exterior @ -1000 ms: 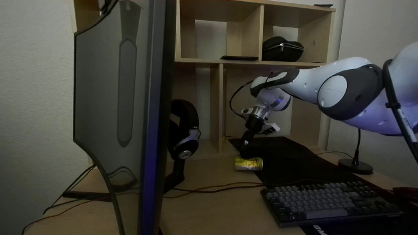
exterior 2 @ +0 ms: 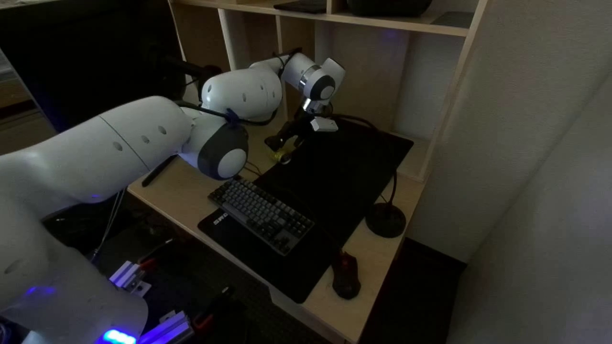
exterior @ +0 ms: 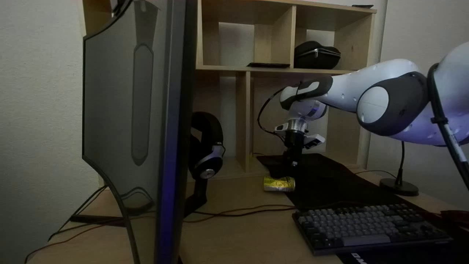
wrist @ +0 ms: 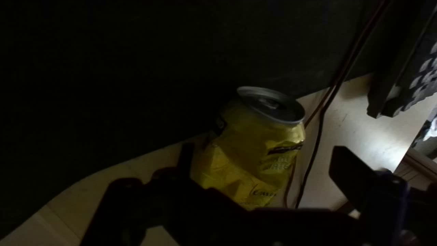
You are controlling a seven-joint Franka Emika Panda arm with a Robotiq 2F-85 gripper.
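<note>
A dented yellow lemon-drink can (exterior: 279, 184) lies on its side on the desk, at the edge of the black mat. My gripper (exterior: 288, 166) points down just above and behind it. In the wrist view the can (wrist: 250, 155) shows its silver top, and it appears between the two dark fingers of my open gripper. Whether either finger touches the can I cannot tell. From the second exterior view, the gripper (exterior 2: 285, 146) partly hides the can (exterior 2: 281, 156).
Cables (exterior: 246, 212) run across the desk in front of the can. A keyboard (exterior: 365, 226) sits at the front right, and headphones (exterior: 206, 145) on a stand are to the left, beside the monitor (exterior: 127, 101). Shelves (exterior: 246, 68) rise behind. Much of the mat (exterior 2: 338, 172) is bare.
My gripper has swung from a slant to nearly upright, its tip moving right in the first exterior view. The can lies where it was.
</note>
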